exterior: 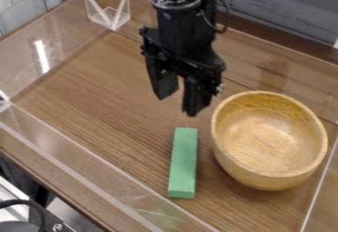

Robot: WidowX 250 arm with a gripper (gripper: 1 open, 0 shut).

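My gripper (179, 88) is a black arm hanging from the top centre over the wooden table, open, its fingertips above and apart from a green block (184, 163). The green block is a long bar lying flat in the lower middle, just left of a yellow bowl (267, 141).
A clear acrylic holder (109, 9) stands at the top left. The left and middle of the table (79, 98) are mostly clear. A dark cable lies at the lower left corner, and a white object at the left edge.
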